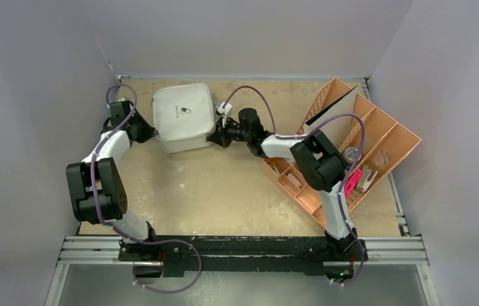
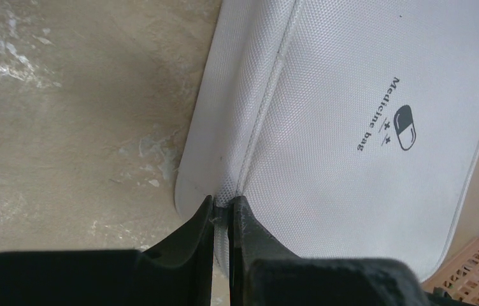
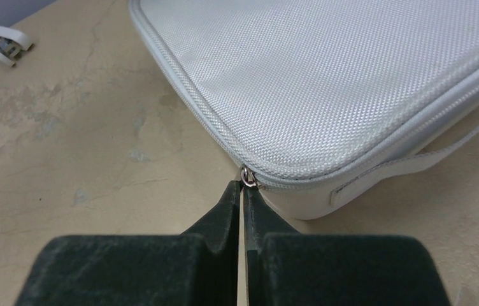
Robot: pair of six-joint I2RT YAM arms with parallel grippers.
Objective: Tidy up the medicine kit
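A closed white fabric medicine bag, printed with a pill logo, lies between my two grippers. My left gripper is shut on the bag's near edge band at its left end. My right gripper is shut at the small metal zipper pull on a rounded corner of the bag; whether the pull sits between the fingertips or just against them is hard to tell. A fabric strap runs along that side.
An orange compartment organizer holding small items fills the right side, partly under the right arm. The table in front of the bag is clear. Grey walls border the back and sides.
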